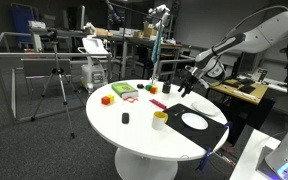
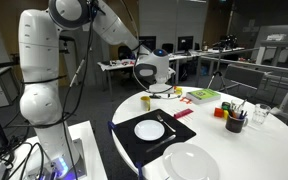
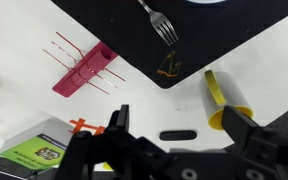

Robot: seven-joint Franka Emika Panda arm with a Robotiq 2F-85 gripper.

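Observation:
My gripper is open, with nothing between its fingers, high over the table. Beneath it in the wrist view are a small black oblong object (image 3: 179, 135), a white mug (image 3: 224, 98) with a yellow inside, and a fork (image 3: 162, 24) on a black mat (image 3: 134, 45). A pink-red object (image 3: 84, 70) with thin red lines about it lies left of the mat. In exterior view 2 a white plate (image 2: 150, 129) rests on the mat, and the mug (image 2: 145, 103) stands beyond it.
A larger white dish (image 2: 189, 164) is near the table's edge. The green box (image 1: 123, 88), a red block (image 1: 106, 100) and a dark pen holder (image 2: 235, 119) also stand on the table (image 1: 134, 140). White tabletop around the black oblong object is clear.

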